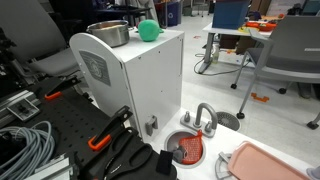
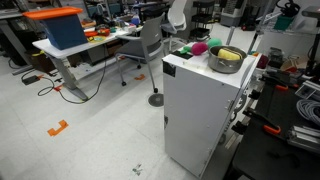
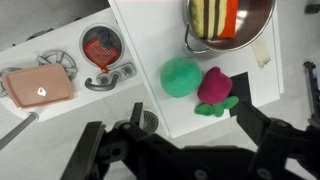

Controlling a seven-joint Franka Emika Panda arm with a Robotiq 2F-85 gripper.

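My gripper hangs over the white cabinet (image 3: pixel 205 125) with its black fingers wide apart and nothing between them. In the wrist view, a round green ball (image 3: pixel 181 77) lies on the cabinet top, near a magenta vegetable-like toy (image 3: pixel 214 86) with green leaves (image 3: pixel 217 106). Beside them stands a metal pot (image 3: pixel 206 44), holding a yellow piece with dark stripes (image 3: pixel 209 15) and an orange piece (image 3: pixel 231 18). Exterior view 2 shows the same pot (image 2: pixel 226 66) and magenta toy (image 2: pixel 198 48) on top. The gripper cannot be made out clearly in either exterior view.
A small sink (image 1: pixel 168 148) with a red strainer (image 1: pixel 188 147) and a faucet (image 1: pixel 205 115) sits next to a pinkish board (image 1: pixel 262 163). Black tools and a grey cable coil (image 1: pixel 27 150) lie on the dark table. A black square (image 3: pixel 241 88) is beside the magenta toy.
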